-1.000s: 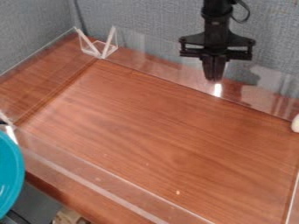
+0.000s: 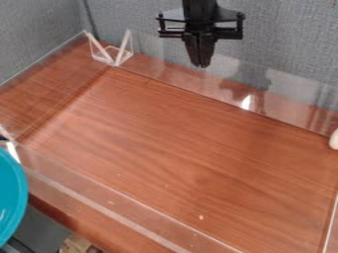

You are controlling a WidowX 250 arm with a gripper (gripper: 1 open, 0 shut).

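My black gripper [image 2: 200,49] hangs high at the top centre, above the back edge of the wooden surface [image 2: 172,158]. Its fingers point down, and whether they are open or shut is hard to make out; nothing shows held below them.
A clear plastic bracket [image 2: 111,51] stands in the back left corner. A cyan round item [image 2: 11,198] is at the lower left edge, and a white object [image 2: 333,139] at the right edge. Clear panels border the surface; its middle is bare.
My gripper has moved left and upward along the back of the surface. Nothing else has visibly moved.
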